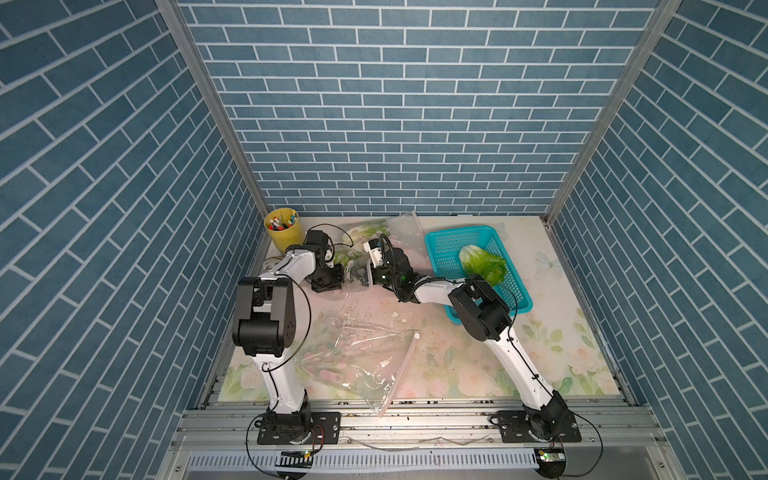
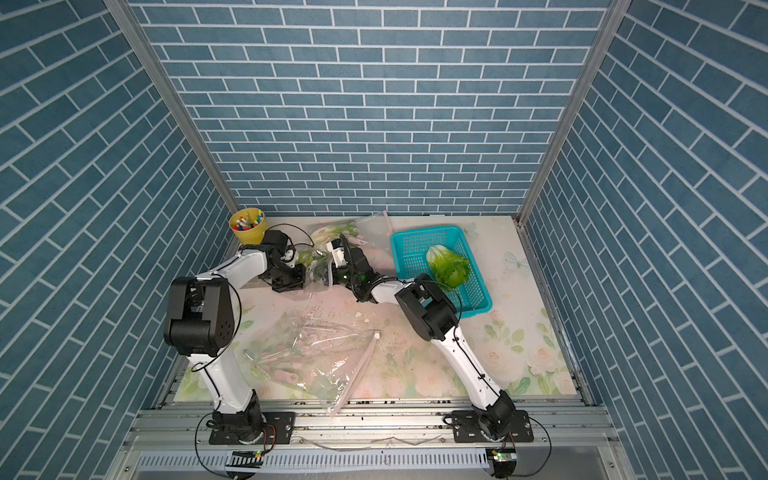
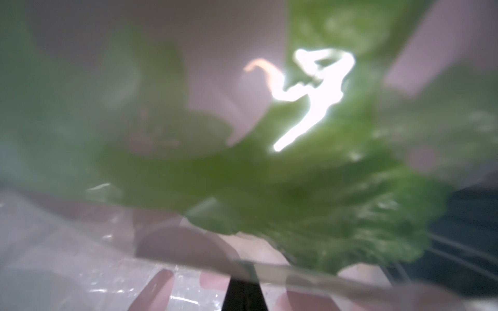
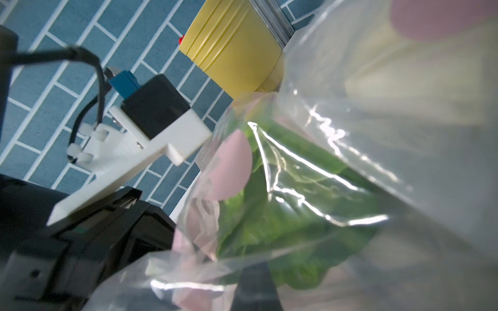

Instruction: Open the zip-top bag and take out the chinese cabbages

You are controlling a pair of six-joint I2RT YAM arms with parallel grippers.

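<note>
A clear zip bag with a green cabbage inside lies at the back left, partly hidden by my arms. At the bag's left side my left gripper is shut, with nothing visible between its fingertips and film crossing just in front of them. My right gripper is shut at the bag's right side, and film covers its dark fingers; whether film is pinched there is hidden. Leaves fill much of the left wrist view. Behind lies another bag with a cabbage in it.
A turquoise basket holding one loose cabbage stands to the right, under part of my right arm. An empty-looking clear bag lies in front. Back left stands a yellow cup of pens.
</note>
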